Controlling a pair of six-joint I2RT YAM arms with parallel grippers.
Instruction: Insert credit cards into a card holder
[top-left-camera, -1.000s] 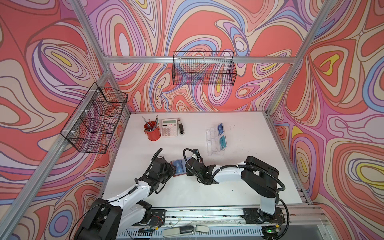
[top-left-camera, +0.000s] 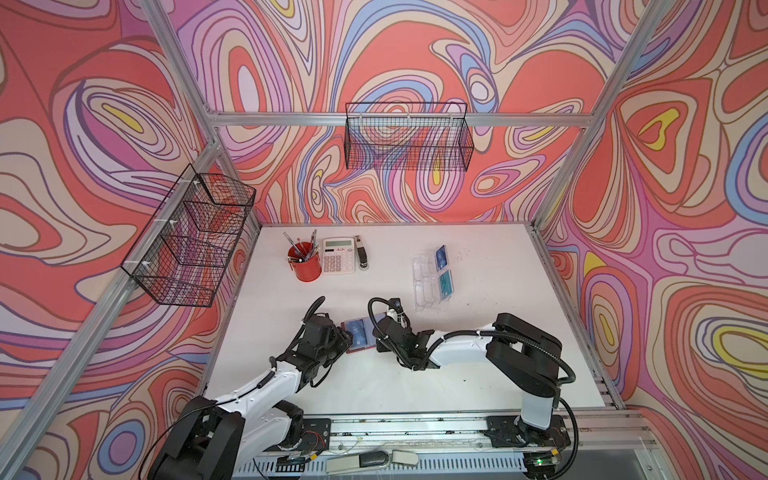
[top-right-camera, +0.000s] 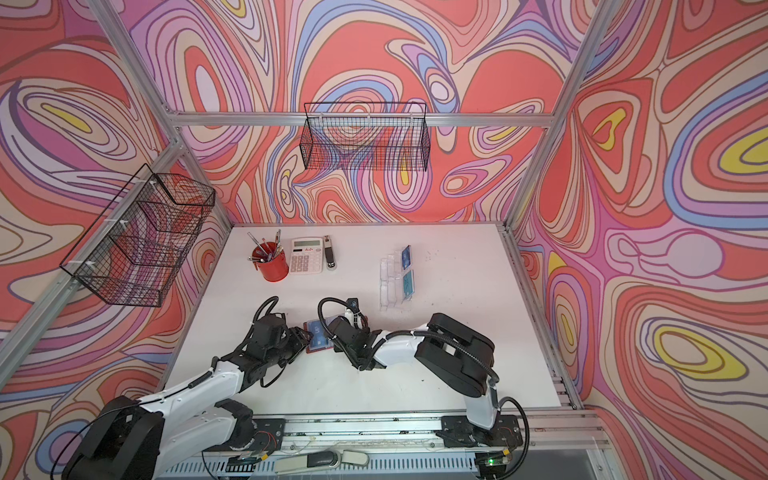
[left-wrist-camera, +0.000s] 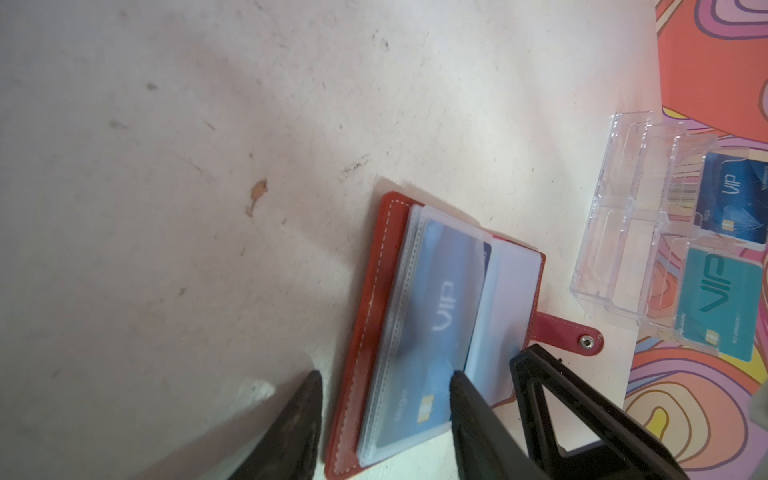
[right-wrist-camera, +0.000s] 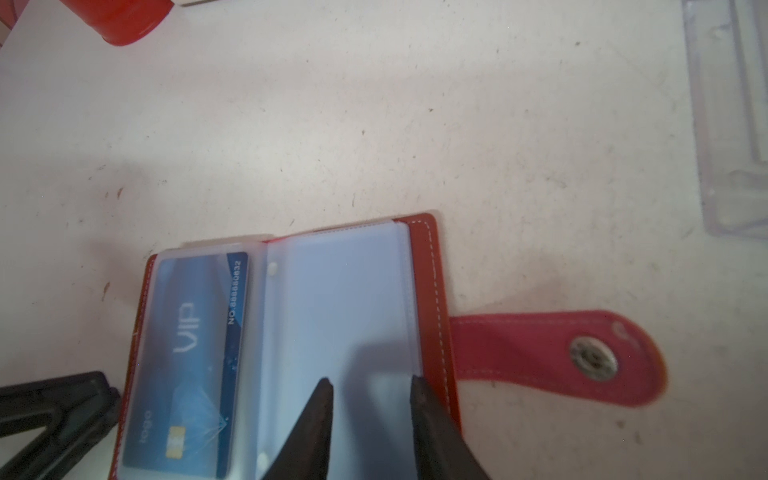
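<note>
An open red card holder (right-wrist-camera: 432, 264) with clear sleeves lies on the table, its strap (right-wrist-camera: 512, 352) pointing right. A blue VIP card (right-wrist-camera: 188, 344) is in its left sleeve. My right gripper is over the right sleeve (right-wrist-camera: 336, 296), fingers apart with nothing visible between them. My left gripper stands open at the holder's left end, fingers apart. Behind, a clear stand (top-left-camera: 424, 280) holds a dark blue card (top-left-camera: 441, 257) and a teal card (top-left-camera: 445, 284).
A red pen cup (top-left-camera: 308, 264), pink calculator (top-left-camera: 338, 257) and stapler (top-left-camera: 361, 254) sit at the back left. Wire baskets hang on the frame. The table's right side and back right are clear.
My right gripper has shifted very slightly rightward over the holder since about a second ago. The left arm looks unmoved.
</note>
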